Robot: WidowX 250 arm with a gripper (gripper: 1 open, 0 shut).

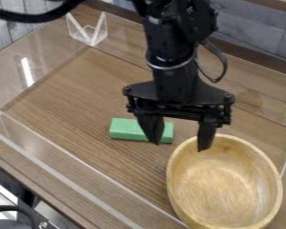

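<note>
My black gripper (179, 130) hangs over the middle of the wooden table, open, with its two fingers pointing down. A green block (130, 129) lies flat on the table behind and left of the fingers, partly hidden by one of them. A pale round wooden bowl (224, 192) stands at the front right, its back rim just below the right finger.
The table (62, 116) is otherwise clear on the left and behind the arm. A clear acrylic (88, 27) stand is at the back left edge. Dark cables and the table's edge are at the lower left.
</note>
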